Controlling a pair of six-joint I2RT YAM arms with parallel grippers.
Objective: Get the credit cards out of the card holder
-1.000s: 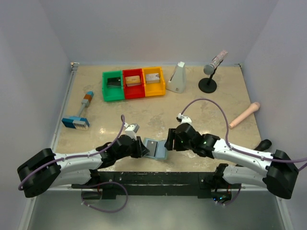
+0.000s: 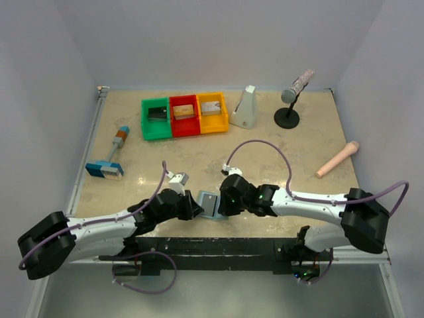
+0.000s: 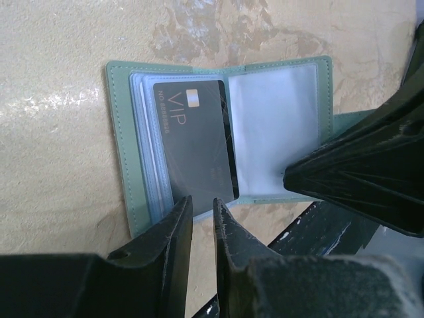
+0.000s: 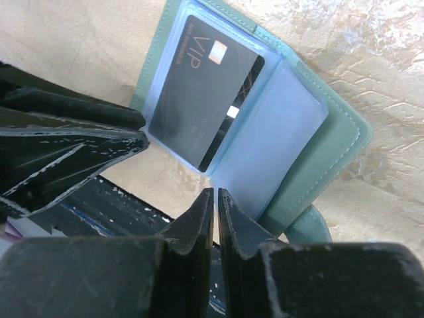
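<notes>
An open teal card holder (image 3: 122, 146) lies near the table's front edge, a black VIP card (image 3: 192, 139) (image 4: 199, 93) in its clear sleeves. My left gripper (image 2: 193, 207) is at the holder's left side; in its wrist view the two fingertips (image 3: 205, 207) sit close, just over the card's lower edge, with a narrow gap. My right gripper (image 2: 225, 207) is over the holder's right side, its fingertips (image 4: 216, 197) together at the end of the white sleeve (image 4: 271, 132); whatever is between them is hard to make out.
Green, red and yellow bins (image 2: 185, 128) stand at the back, with a white object (image 2: 244, 109) and a black stand (image 2: 286, 119). A blue tool (image 2: 105, 169) lies left, a pink rod (image 2: 336, 159) right. The table's middle is clear.
The right arm has moved left over the holder and shifted its pose. My left gripper has moved slightly left.
</notes>
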